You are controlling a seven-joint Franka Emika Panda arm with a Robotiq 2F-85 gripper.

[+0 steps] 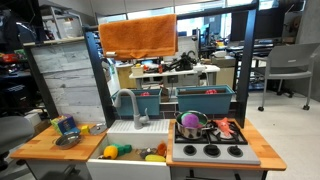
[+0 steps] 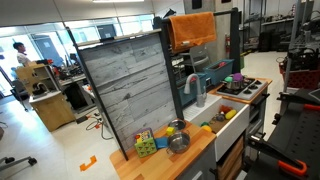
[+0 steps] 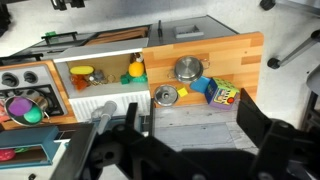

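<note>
My gripper is open in the wrist view, high above the counter, and nothing shows between its fingers. Below it are a metal pot (image 3: 188, 68), a small metal bowl (image 3: 166, 96), a blue item (image 3: 200, 84) and a colourful box (image 3: 222, 92), all on the wooden counter (image 3: 240, 50). Several toy foods lie in the white sink (image 1: 100, 168), among them a yellow one (image 1: 110, 152). On the stove (image 1: 215, 153), a pot (image 1: 180, 130) holds a purple item (image 1: 190, 121); the wrist view also shows a green item (image 3: 33, 115) in it.
A grey faucet (image 1: 134, 105) rises behind the sink. An orange towel (image 1: 138, 37) hangs from the black frame above. Blue-green bins (image 1: 205, 101) stand behind the stove, with a red item (image 1: 224, 128) on its back part. Bare wood borders the stove's right side.
</note>
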